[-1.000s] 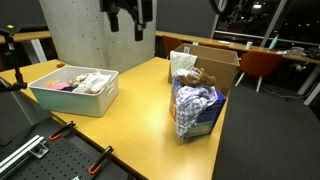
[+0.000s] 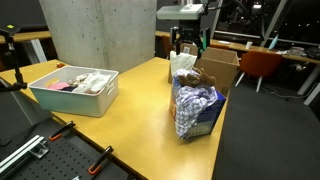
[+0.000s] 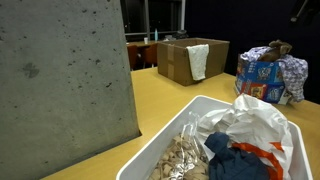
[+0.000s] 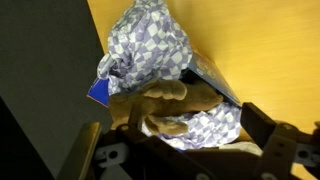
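Note:
A short way above a blue box (image 2: 211, 121), my gripper (image 2: 188, 47) hangs open with nothing between its fingers. A checkered purple-and-white cloth (image 2: 192, 106) drapes over the box's front side. On top lies something brown and soft (image 2: 203, 78), which looks like a plush toy. In the wrist view the brown plush (image 4: 165, 103) lies below and between the spread fingers, apart from them. The checkered cloth (image 4: 150, 45) bunches beyond it, and more of it shows under the plush. The inside of the box is mostly hidden.
A white bin (image 2: 76, 99) with cloths and bags stands at the left of the yellow table (image 2: 140, 128). An open cardboard box (image 2: 222, 64), white cloth over its edge, stands behind the blue box. A concrete pillar (image 2: 92, 35) rises behind the bin. The table's middle is clear.
My gripper has moved right, from above the white bin's side to above the blue box, and looks farther off. The objects on the table have not moved.

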